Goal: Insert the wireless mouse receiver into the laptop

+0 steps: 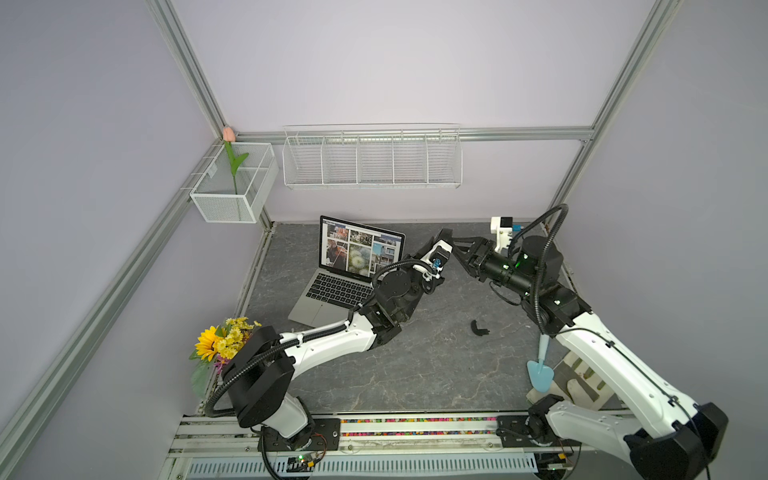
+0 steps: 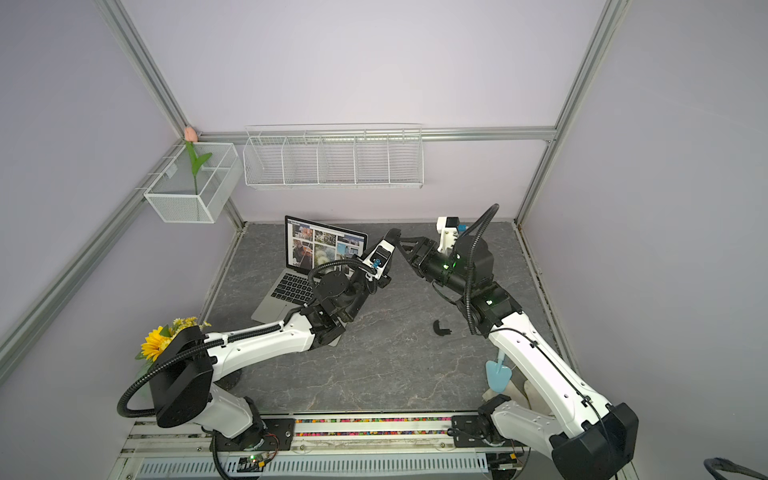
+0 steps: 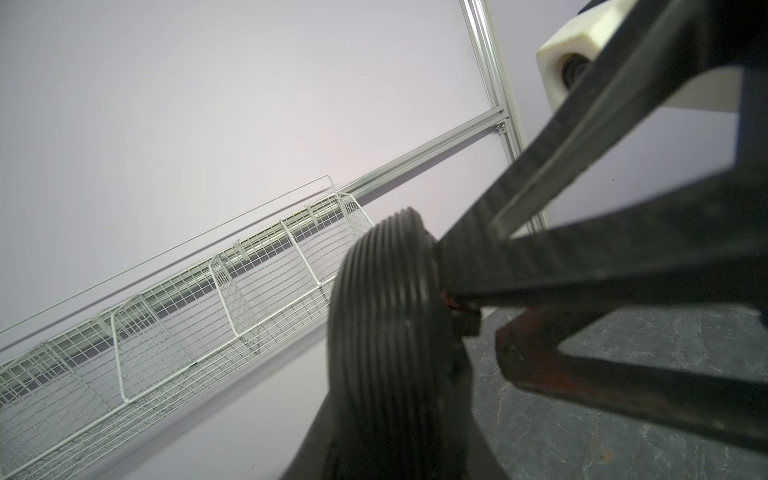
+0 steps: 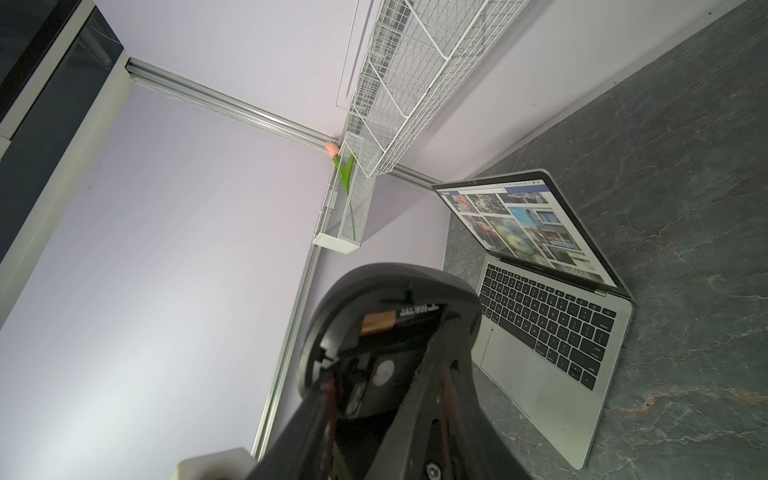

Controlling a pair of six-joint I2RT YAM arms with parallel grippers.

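Observation:
The open laptop [image 1: 328,300] stands at the back left, screen lit. My left gripper [image 1: 444,240] is raised in front of its right side, shut on a black mouse [image 3: 392,320], seen with a ribbed side in the left wrist view. My right gripper [image 1: 457,244] reaches in from the right to meet it. The mouse's underside shows in the right wrist view, with a small compartment and an orange-brown piece in it; the right fingers overlap it, blurred. Whether the mouse's receiver is there or between the right fingertips is unclear.
A small black curved piece [image 1: 478,328] lies on the table [image 1: 424,368]. A blue shovel [image 1: 540,372] is at the front right, yellow flowers [image 1: 224,344] at the left. Wire baskets [image 1: 372,156] hang on the back wall. The middle front of the table is clear.

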